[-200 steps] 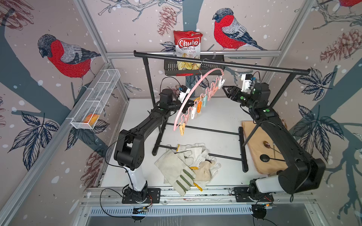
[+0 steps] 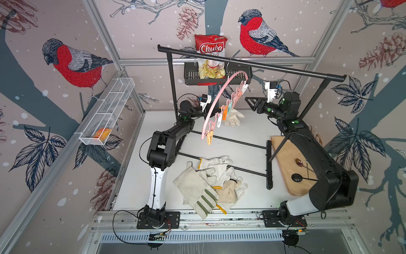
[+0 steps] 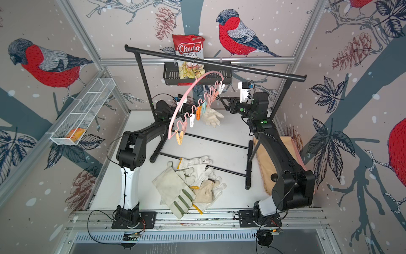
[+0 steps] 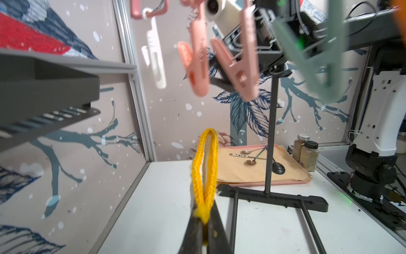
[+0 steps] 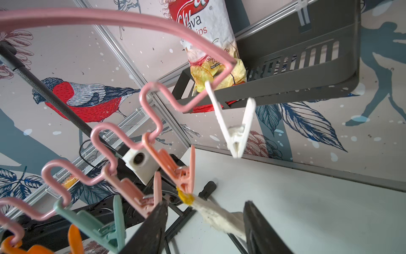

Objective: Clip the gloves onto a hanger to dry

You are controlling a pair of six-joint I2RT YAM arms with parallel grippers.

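A pink hanger (image 2: 214, 103) with coloured clips hangs from the black rack bar. Below its clips my left gripper is shut on a white glove (image 5: 215, 213), its yellow cuff (image 4: 196, 169) upright at the fingertips. My right gripper points at the clips from the right, part open with nothing held, below a white clip (image 5: 236, 135) and pink clips (image 5: 177, 173). More gloves (image 2: 194, 190) lie piled on the front of the table.
A dark basket (image 5: 304, 84) with a chip bag stands on the back wall. The rack's feet (image 2: 269, 169) stand on the table, beside a tray (image 2: 287, 182) with spoons on the right. A wire basket (image 2: 105, 110) is on the left wall.
My left arm has moved right and raised the glove under the clips. The hanger and rack have shifted slightly, and my right arm has moved a little.
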